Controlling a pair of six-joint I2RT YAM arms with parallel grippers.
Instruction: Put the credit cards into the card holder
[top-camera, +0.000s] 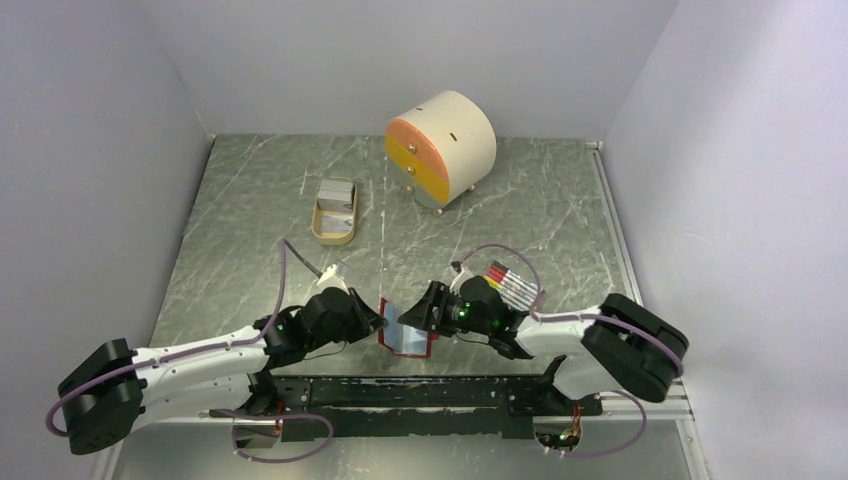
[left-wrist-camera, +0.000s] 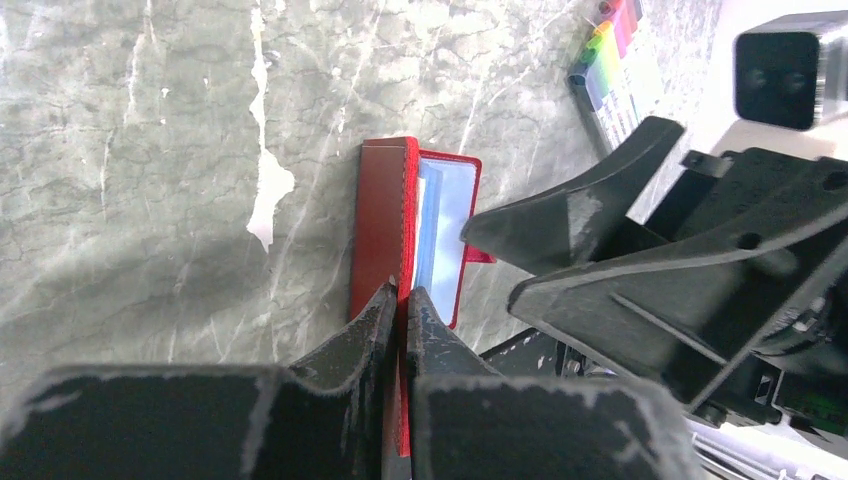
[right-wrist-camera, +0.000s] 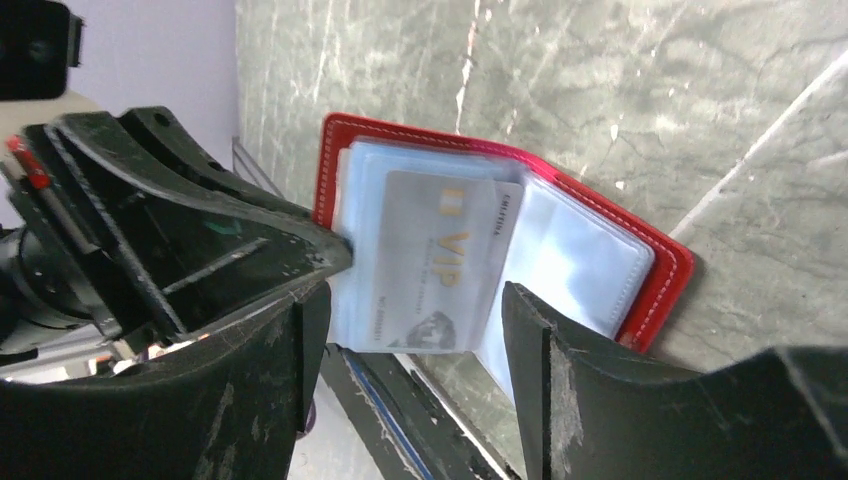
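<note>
The red card holder (top-camera: 409, 349) stands part open like a book near the table's front edge. My left gripper is shut on its brown-red cover (left-wrist-camera: 383, 220) along the red edge. In the right wrist view, a silver VIP card (right-wrist-camera: 440, 260) lies on the holder's pale-blue inner page, apparently in a clear sleeve. My right gripper stands open over the inside, its fingers (right-wrist-camera: 545, 380) spread apart with nothing gripped. A beige box (top-camera: 334, 237) at the back left holds grey cards (top-camera: 336, 193).
A white drum-shaped cabinet (top-camera: 468, 140) with orange and yellow drawers stands at the back. Coloured markers (top-camera: 512, 287) lie in a case under the right arm. Both grippers are close together. The table's back right is clear.
</note>
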